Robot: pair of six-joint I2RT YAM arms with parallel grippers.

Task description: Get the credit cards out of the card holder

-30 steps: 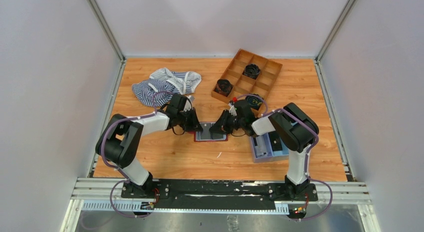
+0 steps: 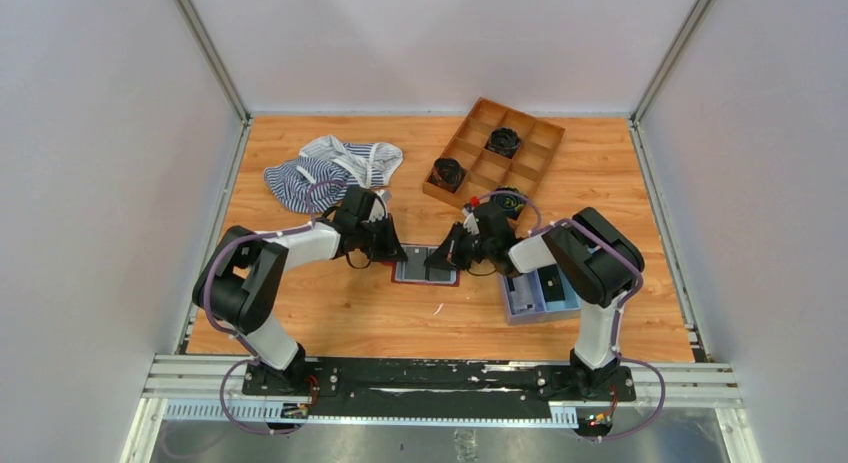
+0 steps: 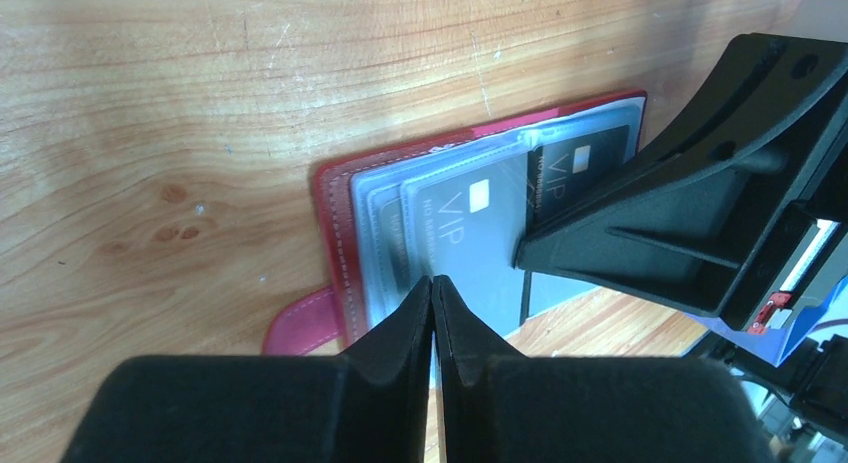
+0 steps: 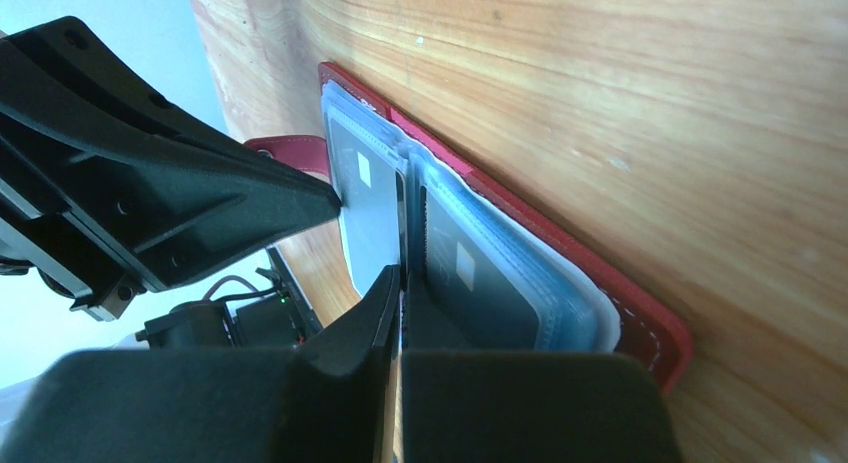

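Note:
The open card holder (image 2: 454, 283) lies flat on the table, red edges round clear sleeves. In the left wrist view, a grey VIP card (image 3: 455, 223) sits in a sleeve, with a darker one (image 3: 585, 163) to its right. My left gripper is over the left card's outer part, fingertips close together; any thin gap or layer between them cannot be made out. Down at the holder's middle, where the two sleeves meet, is my right gripper, shut, with nothing clearly showing between its fingers. Both cards are inside their sleeves.
A lavender box (image 2: 545, 317) stands at right, partly under the right arm. Behind are a wooden compartment tray (image 2: 480, 102) with black coils and a striped cloth (image 2: 295, 183). Bare table lies in front of the holder.
My right gripper has shifted slightly to the right, and the card holder has slid a little the same way. The left arm looks almost unmoved.

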